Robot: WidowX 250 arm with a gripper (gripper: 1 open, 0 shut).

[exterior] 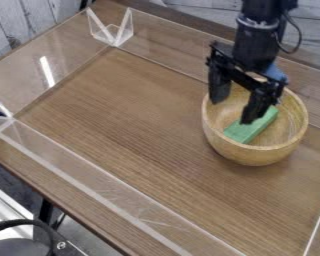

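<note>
My black gripper [236, 92] hangs from the top right, pointing down over the back part of a tan bowl [232, 150], its two fingers spread open. A green block [251, 124] lies tilted inside the bowl, just below and between the region of the fingers. I cannot tell whether the fingertips touch the bowl or the block.
A clear plastic V-shaped holder [111, 28] stands at the back left. The wooden table [103, 150] is clear across its middle and front. Black cables [23, 235] lie at the lower left, beside the table edge.
</note>
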